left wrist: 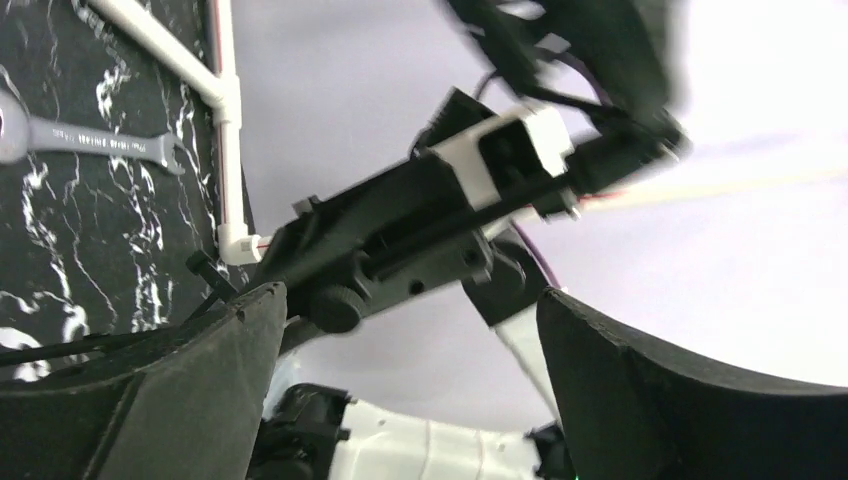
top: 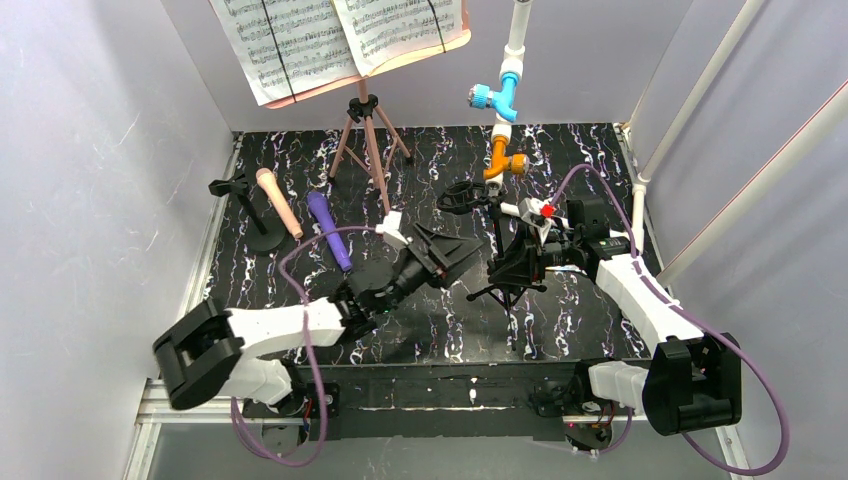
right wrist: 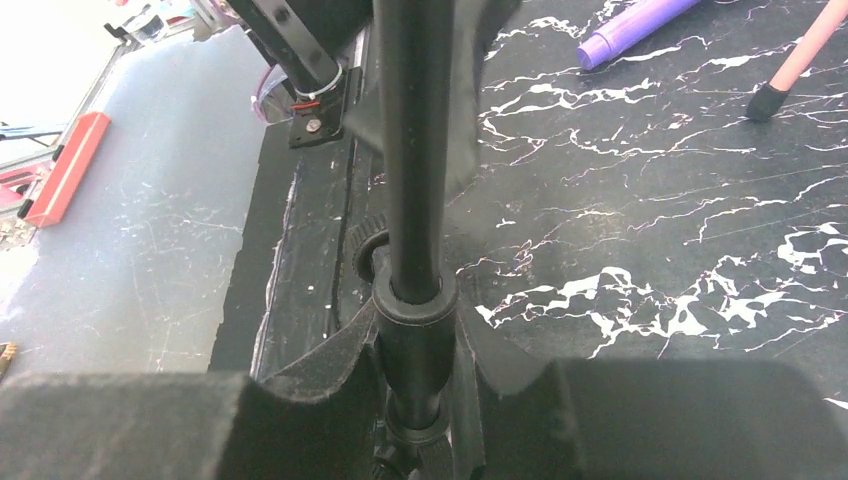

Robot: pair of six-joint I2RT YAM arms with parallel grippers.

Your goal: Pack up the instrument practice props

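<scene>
A black stand (top: 505, 296) with short legs and a round holder (top: 460, 197) on top is in my right gripper (top: 515, 262), which is shut on its pole (right wrist: 413, 150) at a collar, as the right wrist view shows. My left gripper (top: 450, 255) is open just left of that pole, with nothing between its fingers. A purple mallet-like prop (top: 328, 230), a pink one (top: 279, 203) and a small black stand (top: 263, 233) rest on the left. A pink tripod music stand (top: 375, 165) with sheet music stands at the back.
White pipes with blue (top: 500, 97) and orange (top: 501, 155) valves rise at back centre-right. A wrench (left wrist: 95, 140) lies by the right-side pipes. Purple tubes loop over both arms. The front middle of the marble surface (top: 420, 340) is clear.
</scene>
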